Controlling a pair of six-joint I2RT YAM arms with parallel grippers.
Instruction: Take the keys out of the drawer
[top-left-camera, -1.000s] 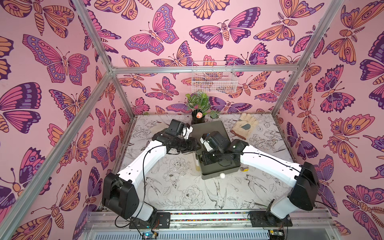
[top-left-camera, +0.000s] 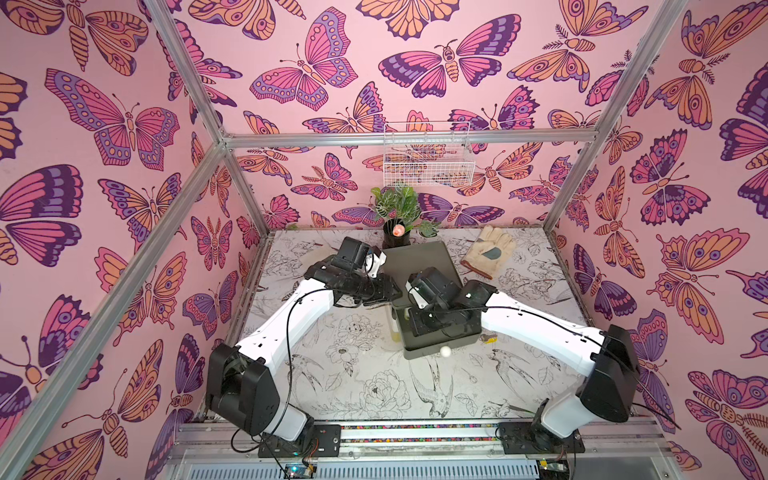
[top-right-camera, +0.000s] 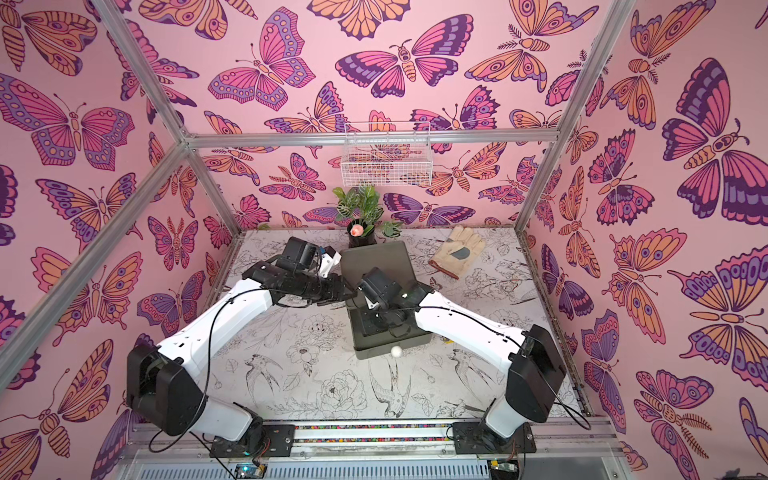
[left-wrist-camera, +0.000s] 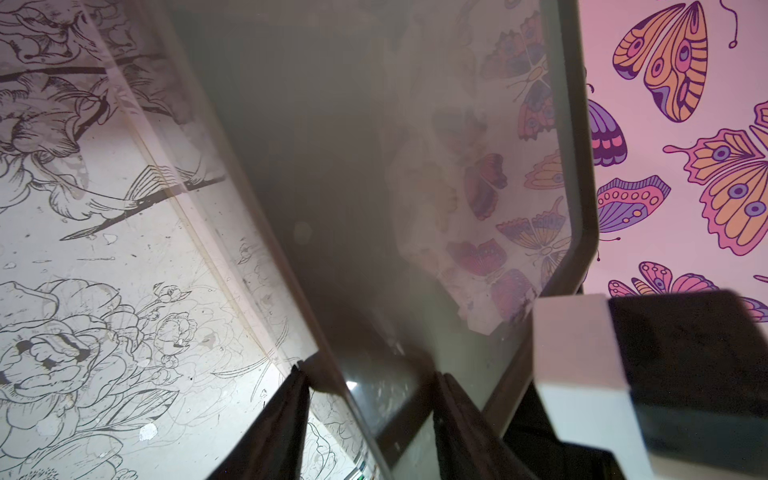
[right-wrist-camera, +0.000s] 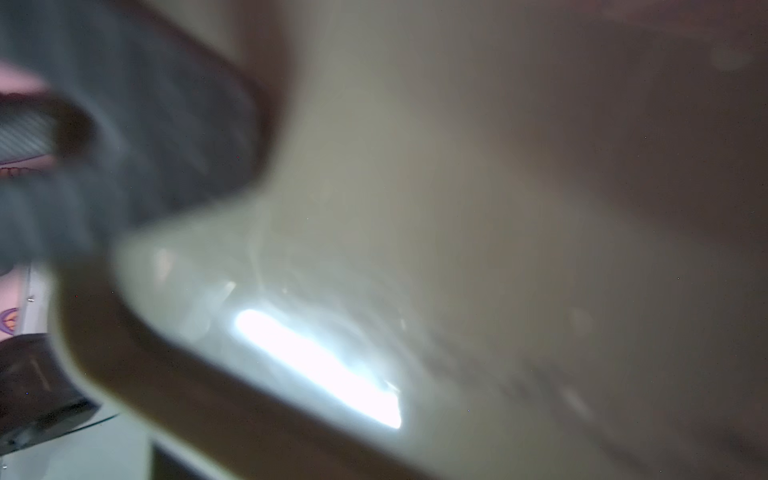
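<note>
A grey-olive plastic drawer unit (top-left-camera: 424, 257) (top-right-camera: 376, 257) stands at the middle of the table. My left gripper is shut on a thin rim along its side, seen close in the left wrist view. My right gripper (top-left-camera: 416, 316) is over the front part of the unit; in the right wrist view a dark ridged gripper part lies blurred against the glossy plastic, and its fingers are hard to make out. No keys can be made out; the inside is largely hidden by the right arm.
A potted plant (top-left-camera: 400, 208) stands behind the unit, a work glove (top-left-camera: 489, 252) at the back right. A white ball (top-left-camera: 445, 351) and a small yellow item (top-left-camera: 489, 338) lie near the front. Both table sides are fairly clear.
The right gripper has shifted very slightly over the unit. The left arm and the unit are nearly unchanged.
</note>
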